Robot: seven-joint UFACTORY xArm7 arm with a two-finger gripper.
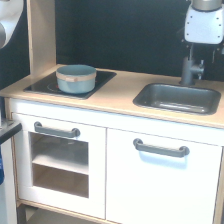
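Observation:
A small toy kitchen fills the view. A blue-grey pot [76,83] with a pale rim rests on the black hob [44,85] at the left of the wooden counter [123,90]. At the upper right, a white robot arm part [203,27] hangs above the sink [176,97] and its dark tap [191,68]; I cannot tell whether its gripper is open or shut. Another white part is cut off at the left edge.
Below are a glass-front oven door [62,150] and a white cupboard door [157,185], both with dark handles. The counter between hob and sink is clear.

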